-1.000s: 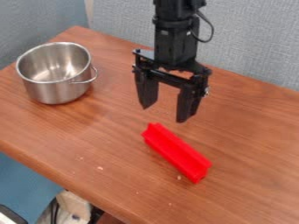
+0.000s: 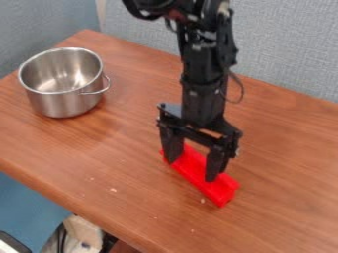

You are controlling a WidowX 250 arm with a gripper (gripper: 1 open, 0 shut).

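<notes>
My black gripper (image 2: pixel 192 154) is lowered over a red oblong block (image 2: pixel 214 192) on the wooden table (image 2: pixel 93 168). Its open fingers stand around the middle of the block, which partly hides behind them; whether they touch it I cannot tell.
A steel pot (image 2: pixel 62 88) with wire handles stands at the back left. The right side of the table is clear. The table's near left edge drops off beside a blue surface (image 2: pixel 27 212), and a grey wall is behind.
The arm has descended from above and behind the red block to around it. The block and the pot have not visibly moved.
</notes>
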